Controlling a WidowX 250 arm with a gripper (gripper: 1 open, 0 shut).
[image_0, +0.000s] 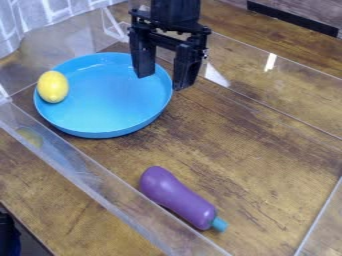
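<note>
The black gripper is at the top centre, over the rear right part of a blue round tray, its two fingers pointing down and apart, with nothing seen between them. A yellow egg-shaped object sits at the tray's left side. A purple eggplant-like object with a teal end lies on the wooden surface at the bottom centre.
The wooden surface is clear on the right. A clear plastic edge runs diagonally along the lower left, and another stands at the far right.
</note>
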